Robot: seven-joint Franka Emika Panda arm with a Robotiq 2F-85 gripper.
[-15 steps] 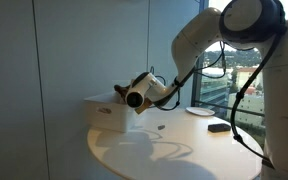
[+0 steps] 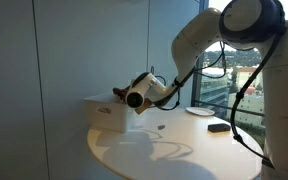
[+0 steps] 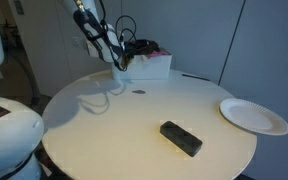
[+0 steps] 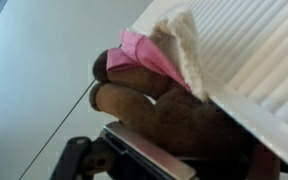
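A brown plush toy (image 4: 184,118) with a pink cloth (image 4: 144,52) and a cream fuzzy piece (image 4: 182,45) fills the middle of the wrist view, beside a white ribbed surface. My gripper stands open, its fingers at the lower edge of that view close against the brown plush. Whether they touch it cannot be told. In exterior view 1 the arm reaches down over the white box (image 2: 108,115) at the table's far left. Exterior view 2 shows dark and reddish contents rising above the same box (image 3: 149,68).
On the round white table (image 3: 114,125) lie a black block (image 3: 181,138), a white plate (image 3: 254,116) and a small dark piece (image 3: 139,92). A thin dark object (image 3: 195,76) rests right of the box. Much of the tabletop is bare.
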